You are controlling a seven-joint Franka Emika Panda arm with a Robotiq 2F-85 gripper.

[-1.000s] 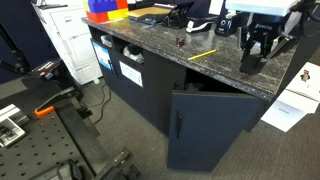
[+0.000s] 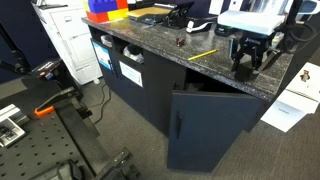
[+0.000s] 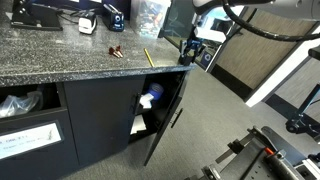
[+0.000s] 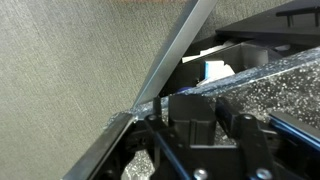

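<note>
In the wrist view a small black object point(image 4: 193, 112) lies between the fingers of my gripper, over the speckled countertop's edge. Dark on dark, the contact between fingers and object cannot be made out. The same black object point(image 2: 242, 73) shows low under the wrist, at or just above the right end of the countertop point(image 2: 215, 65). From the other side, the gripper point(image 3: 187, 56) is down at the counter's corner. Below it the cabinet door point(image 2: 203, 130) stands open, with white and blue items point(image 4: 215, 70) inside.
A yellow pencil-like stick point(image 2: 202, 55) and a small dark red item point(image 2: 181, 42) lie on the counter, left of the gripper. Colored blocks point(image 2: 107, 8) stand at its far end. The open door juts into the free floor.
The gripper has come down and slightly left toward the counter's front edge, and the black object has shifted with it. The cabinet door has stayed still.
</note>
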